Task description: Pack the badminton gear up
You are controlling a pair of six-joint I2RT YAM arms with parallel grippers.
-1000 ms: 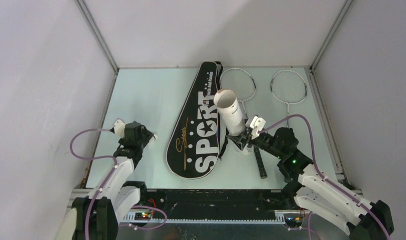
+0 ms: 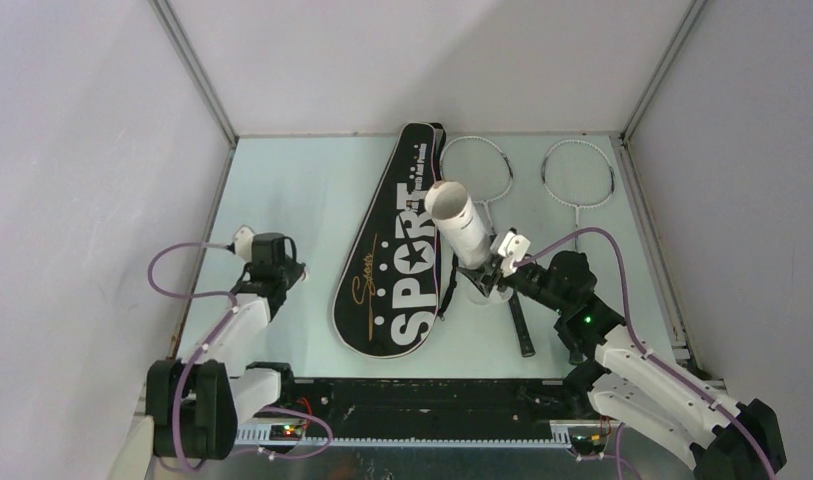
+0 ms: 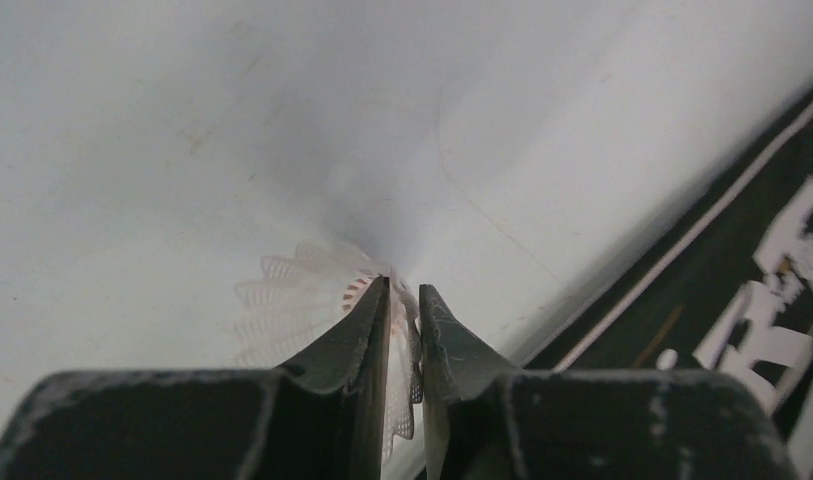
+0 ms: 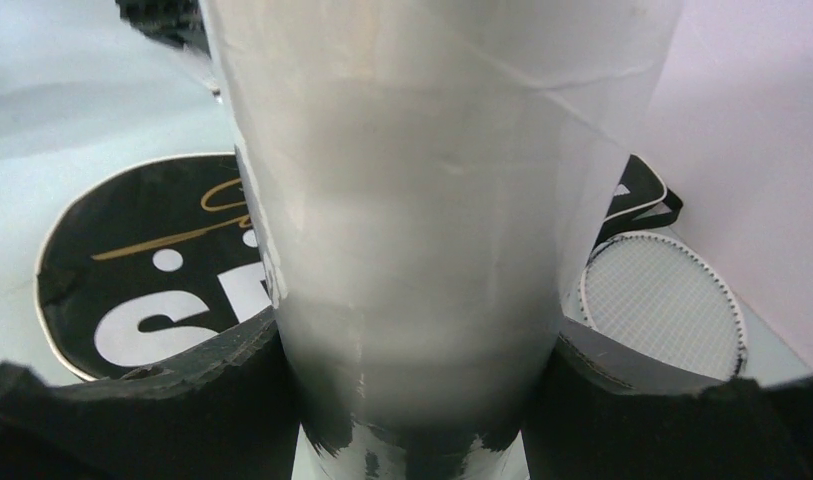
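On the left of the table, my left gripper has the skirt of a white shuttlecock (image 3: 322,310) between its fingertips, low over the table. My right gripper is shut on a white shuttlecock tube (image 2: 457,220), held tilted with its open end up, beside the black SPORT racket bag (image 2: 382,280). The bag lies in the middle of the table. Two rackets lie to its right: one (image 2: 517,320) partly behind the tube, the other (image 2: 578,170) further right, its lower part hidden by my right arm.
The bare table (image 2: 312,180) is clear left of the bag, toward the back. Walls enclose the table at the back and both sides.
The tube in my right gripper has moved a little to the left.
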